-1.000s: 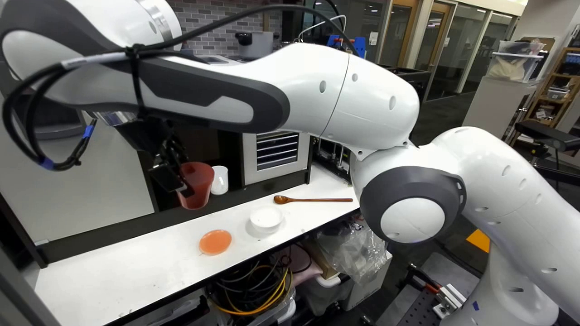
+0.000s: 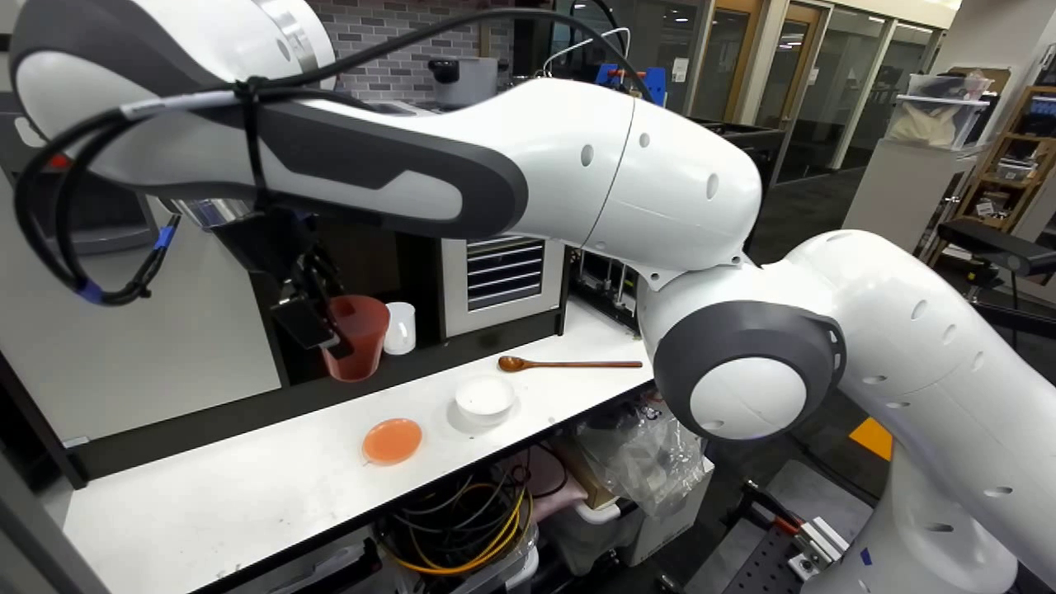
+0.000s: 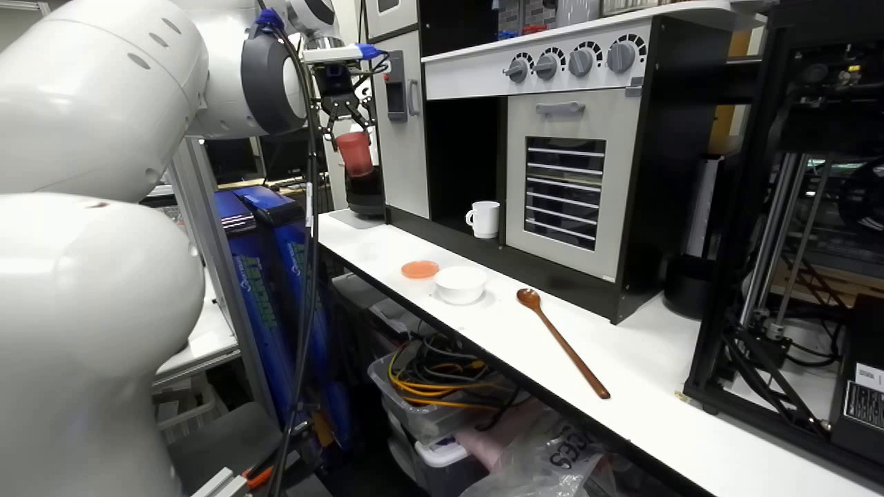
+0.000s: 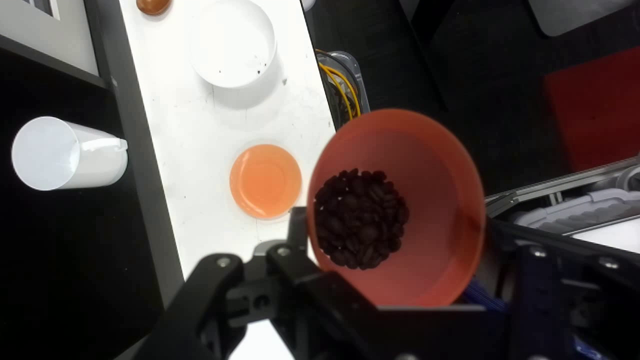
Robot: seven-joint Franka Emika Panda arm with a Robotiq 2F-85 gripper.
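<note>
A translucent red cup (image 2: 358,340) hangs in the air above the counter, and my gripper (image 2: 332,332) is shut on it. Dark beans (image 4: 360,219) lie in the cup's bottom, gathered toward one side in the wrist view. The cup (image 3: 356,154) looks slightly tilted in the second exterior view. Below it on the counter lies a flat orange disc (image 2: 392,441), like a lid or small plate. Beside the disc stands a white bowl (image 2: 485,400); a few dark specks show inside it in the wrist view (image 4: 235,43). The fingers are partly hidden behind the cup.
A wooden spoon (image 3: 563,344) lies to the right of the bowl on the white counter (image 2: 208,505). A white mug (image 3: 485,219) stands in the dark recess of the toy kitchen. The counter's left part is clear; bins with cables (image 3: 447,381) sit below its front edge.
The upper arm and its cables have shifted very slightly. The cup stays in my gripper at almost the same place, and the counter objects have not moved.
</note>
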